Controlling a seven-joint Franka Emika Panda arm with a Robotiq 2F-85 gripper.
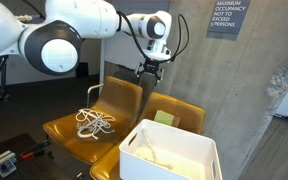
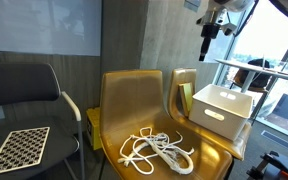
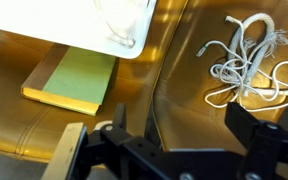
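My gripper (image 1: 151,75) hangs open and empty in the air above the brown chairs, well clear of them. Exterior view 2 has the gripper (image 2: 216,38) at the upper right, over the white bin. A loose heap of white rope (image 1: 94,123) lies on one chair seat; the same rope (image 3: 246,70) shows at the upper right of the wrist view. On the neighbouring chair stands the white bin (image 2: 222,112), with a pale strand (image 1: 159,162) inside it. Seen from the wrist, two dark fingers (image 3: 114,145) stand wide apart with bare chair between them.
A green-and-tan book (image 3: 72,85) rests on the chair beside the bin, upright against the backrest. A black chair (image 2: 29,110) with a checkered board (image 2: 19,148) is at the left of exterior view 2. A concrete wall (image 1: 234,80) rises behind.
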